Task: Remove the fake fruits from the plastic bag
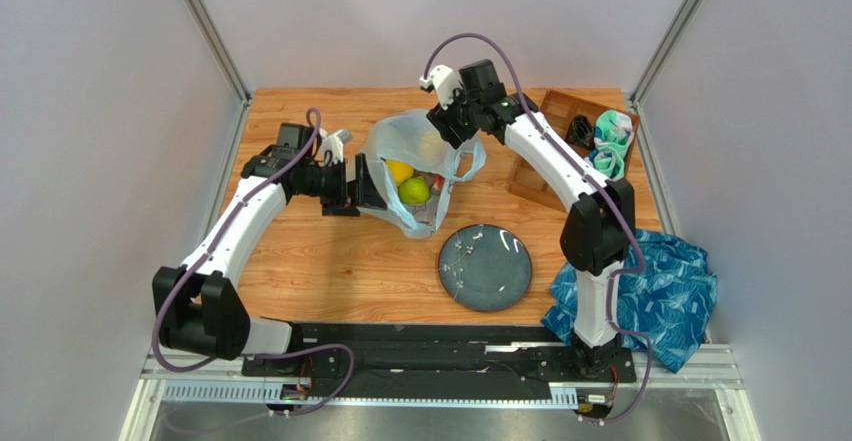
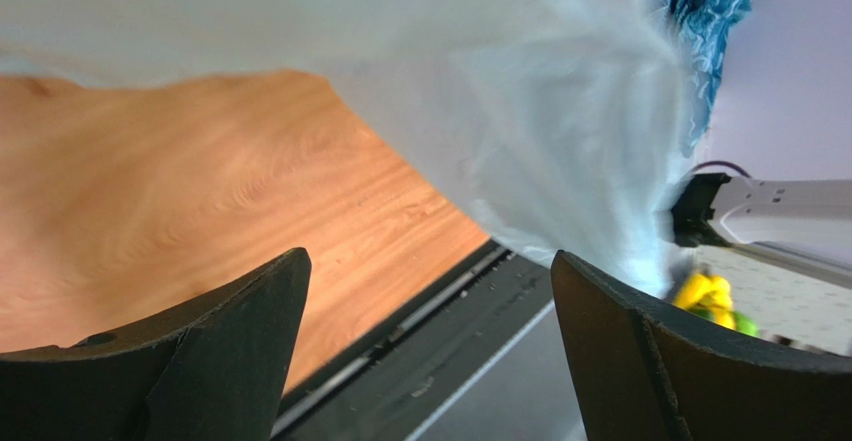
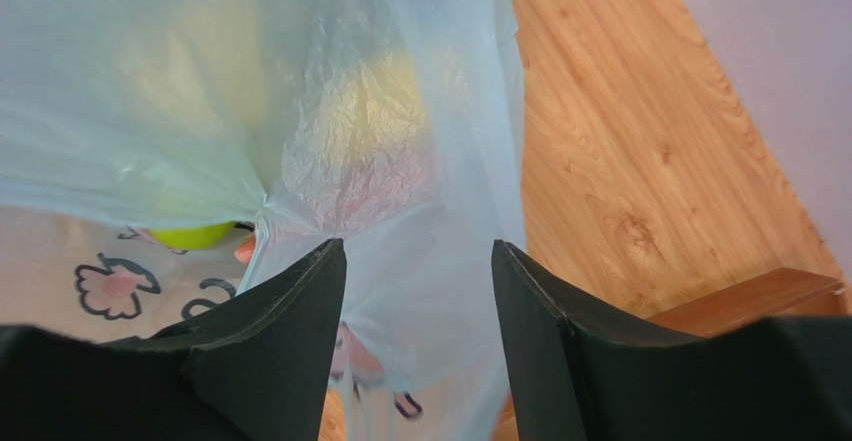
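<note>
A pale blue plastic bag [image 1: 405, 136] lies mid-table, holding a yellow fruit [image 1: 397, 171] and a green fruit [image 1: 414, 191], with red partly visible beside them. My left gripper [image 1: 352, 189] stands open at the bag's left side, bag film beyond its fingers in the left wrist view. My right gripper [image 1: 448, 127] is over the bag's upper right; in the right wrist view its fingers are apart, translucent bag [image 3: 380, 121] beneath them and fruit showing faintly through the film.
A dark plate [image 1: 485, 266] lies in front of the bag. A wooden tray [image 1: 545, 181] with cloths is at the back right, a blue patterned cloth [image 1: 670, 301] at the front right. The front left of the table is clear.
</note>
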